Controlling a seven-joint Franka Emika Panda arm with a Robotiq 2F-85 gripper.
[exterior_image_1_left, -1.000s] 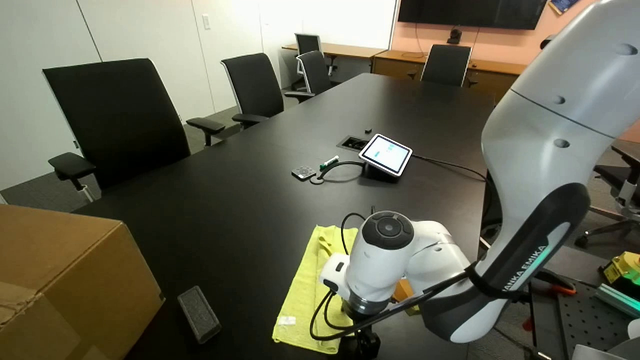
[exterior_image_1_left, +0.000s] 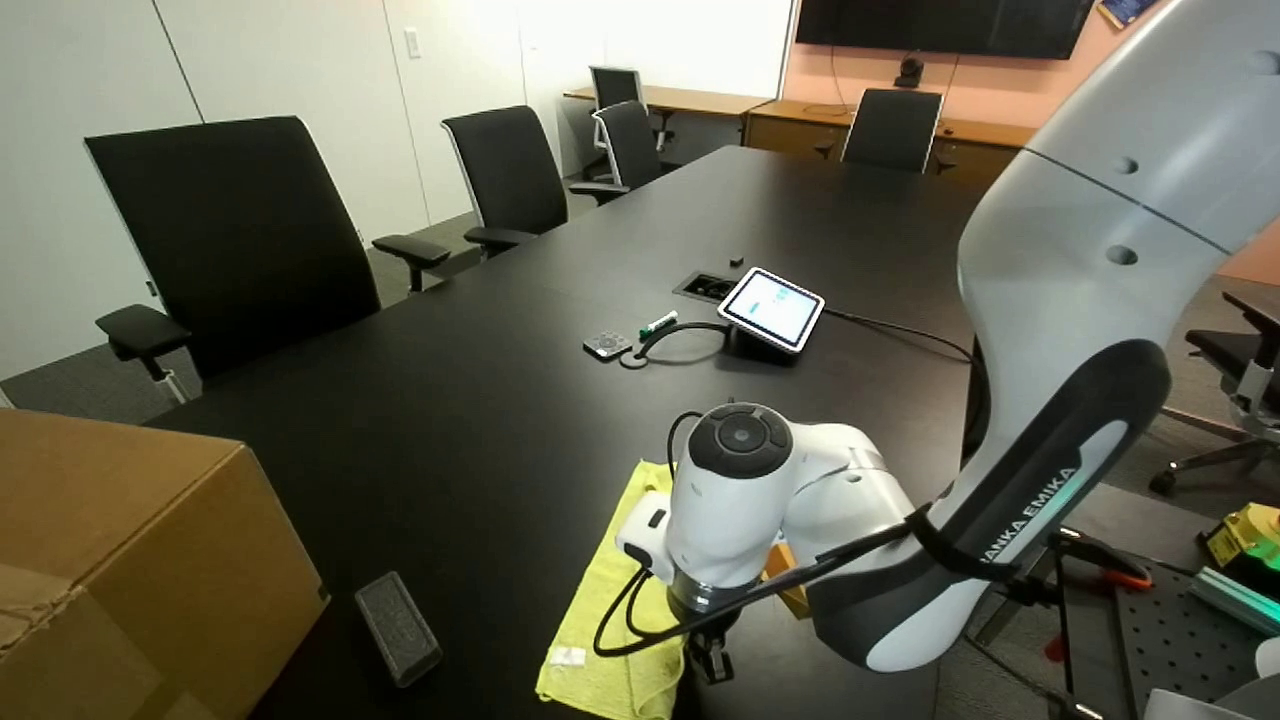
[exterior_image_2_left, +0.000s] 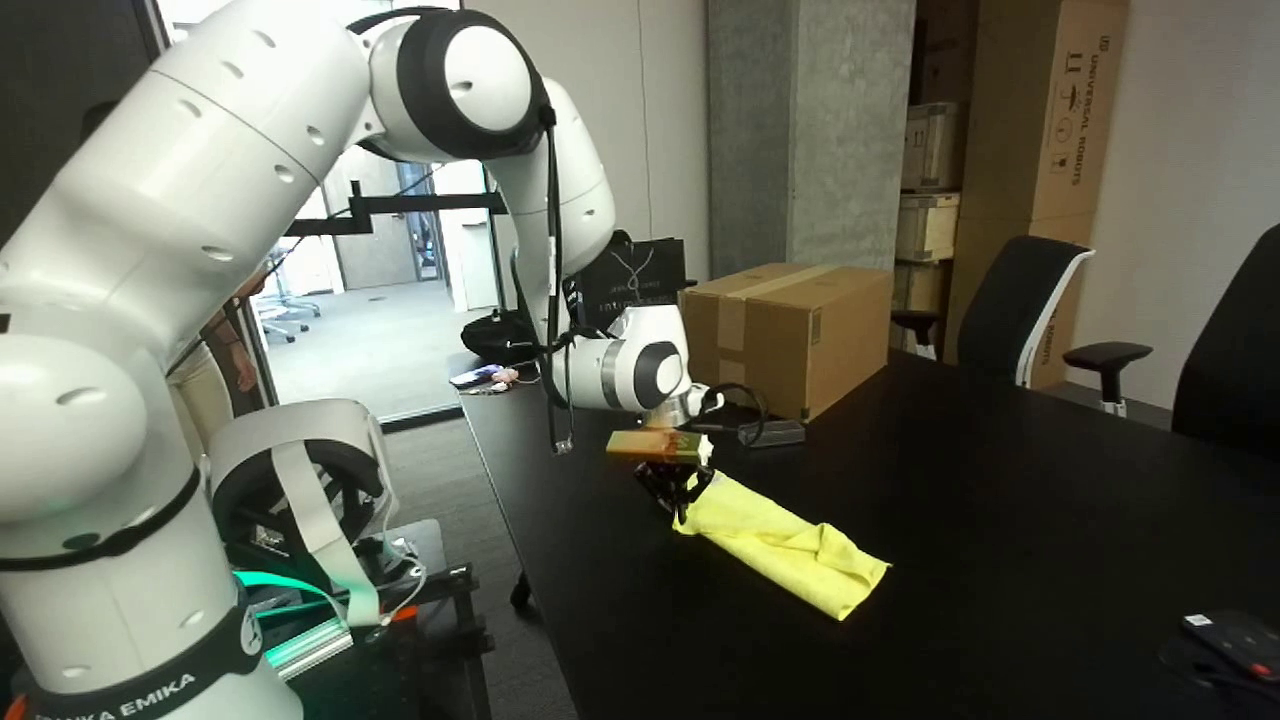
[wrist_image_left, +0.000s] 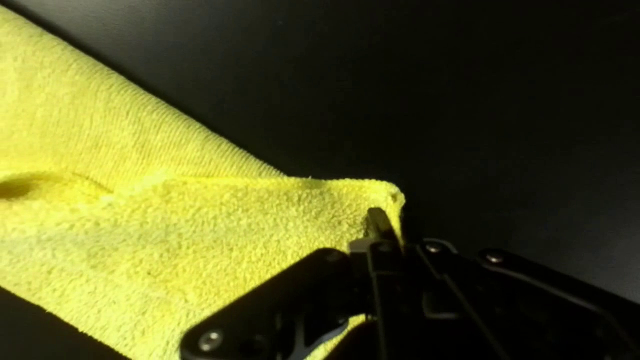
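A yellow cloth (exterior_image_2_left: 786, 546) lies partly folded on the dark table, one narrow end under the arm. In the wrist view, the tip of my gripper is shut on a corner of this cloth (wrist_image_left: 240, 240), with the fabric edge emerging just beyond the fingers. From exterior view 2, the gripper (exterior_image_2_left: 675, 490) is low at the cloth's far-left end. Exterior view 1 has the gripper (exterior_image_1_left: 710, 660) beside the cloth (exterior_image_1_left: 594, 624), whose right part is covered by the arm and cables. A small white tag (exterior_image_1_left: 566, 656) shows on the fabric.
A large cardboard box (exterior_image_1_left: 156, 552) stands left of the cloth, a grey block (exterior_image_1_left: 398, 628) between them. Farther up the table are a tablet (exterior_image_1_left: 771, 308), a marker (exterior_image_1_left: 659, 323) and a small box-like item (exterior_image_1_left: 607, 346). Bare table surrounds the cloth.
In exterior view 1, the arm and gripper have moved left and slightly upward in the picture. The cloth has shifted a little, its lower end now bulging farther down.
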